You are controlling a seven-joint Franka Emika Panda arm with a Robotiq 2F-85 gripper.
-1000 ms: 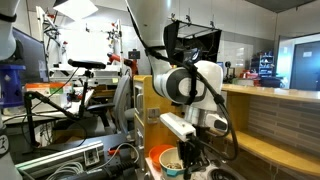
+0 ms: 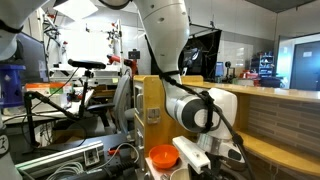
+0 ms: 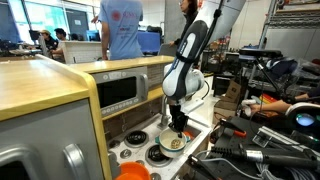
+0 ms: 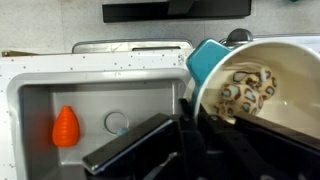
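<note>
A bowl, teal outside and cream inside (image 4: 292, 65), fills the right of the wrist view. Inside it lies a brown-spotted item (image 4: 246, 92). My gripper is shut on the bowl's near rim, one dark finger (image 4: 135, 145) outside the wall and the other over the inside. In exterior view 2 the bowl (image 3: 168, 147) hangs tilted or rests around the stove area; its exact height cannot be told. Only part of the bowl (image 2: 180, 174) shows at the bottom of exterior view 1.
A grey sink (image 4: 90, 100) lies left of the bowl, holding an orange-red object (image 4: 66, 127) and a drain. An orange bowl (image 2: 162, 156) stands nearby. Stove burners (image 3: 136, 138) and a wooden shelf structure (image 3: 50, 110) are close behind.
Over the last second the bowl has moved down and to the right in exterior view 1, together with my gripper. More of the orange bowl now shows.
</note>
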